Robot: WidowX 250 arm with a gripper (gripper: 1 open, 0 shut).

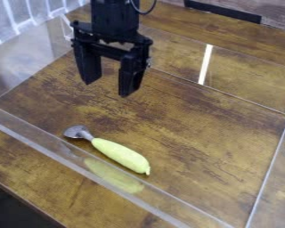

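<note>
My black gripper [109, 69] hangs over the back left of the clear-walled workspace, its two fingers apart and pointing down with nothing seen between them. Below it, toward the front, a spoon or scoop with a thick pale yellow handle [120, 155] lies on the wooden floor. Its small metal head [77, 133] lies at its upper left end.
Clear plastic walls [277, 169] border the wooden floor [192, 134] on several sides. The right and middle of the floor are bare. A white slatted object [20, 18] stands at the back left.
</note>
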